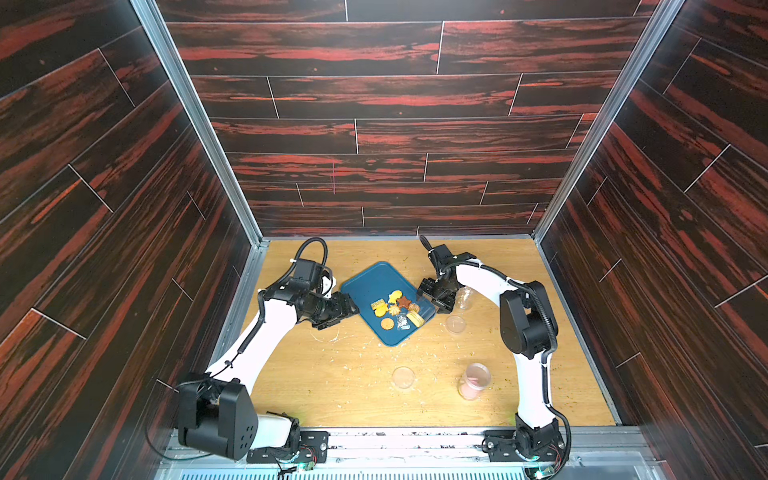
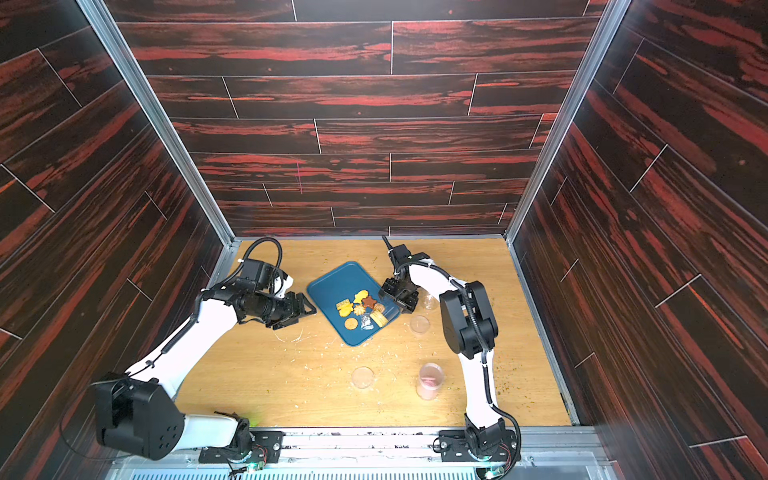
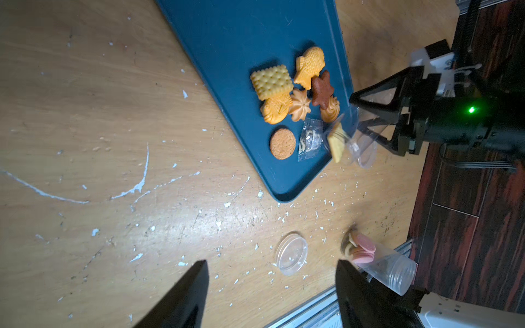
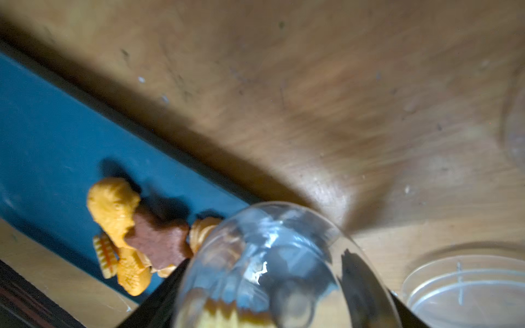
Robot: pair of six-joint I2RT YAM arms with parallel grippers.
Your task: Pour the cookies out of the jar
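A clear jar [image 4: 284, 240] lies on its side over the right corner of the blue tray [image 3: 229, 114], its mouth toward the tray. A pale yellow cookie [image 3: 336, 143] sits at that mouth. My right gripper has a finger on either side of the jar; whether they press on it cannot be seen. On the tray lie a square cracker [image 3: 271, 82], a round cookie [image 3: 282, 143], a brown star cookie [image 3: 322, 90], several others and a clear packet [image 3: 311, 137]. Left of the tray, my left gripper stands open and empty.
A jar with pink cookies [image 1: 473, 381] stands at the front right. Clear lids lie on the table, one at the front [image 1: 403, 377] and one right of the tray [image 1: 456, 324]. Another clear container [image 1: 465, 298] is behind the right arm. The front left is free.
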